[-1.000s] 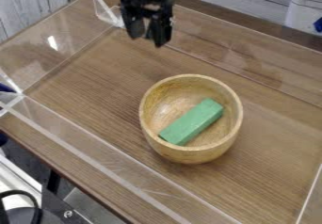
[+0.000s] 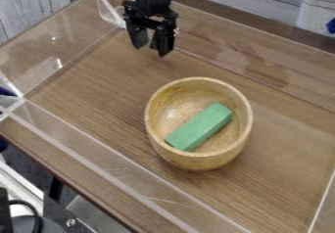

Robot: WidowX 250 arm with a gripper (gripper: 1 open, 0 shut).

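Observation:
A round tan wooden bowl (image 2: pixel 170 143) sits on the wooden surface at the lower middle, with a green rectangular block (image 2: pixel 199 128) lying inside it. My gripper (image 2: pixel 152 41) is a dark shape at the top middle of the camera view, far behind the bowl; its fingers point down and appear apart, with nothing clearly visible between them.
The wooden table (image 2: pixel 92 100) is mostly clear left and right of the bowl. A whitish, see-through item stands just left of the gripper, too small to identify. Edges and walls run along the top and left.
The dark gripper has shifted slightly downward at the top of the view and looks about as wide as before. The bowl and green block have not visibly moved.

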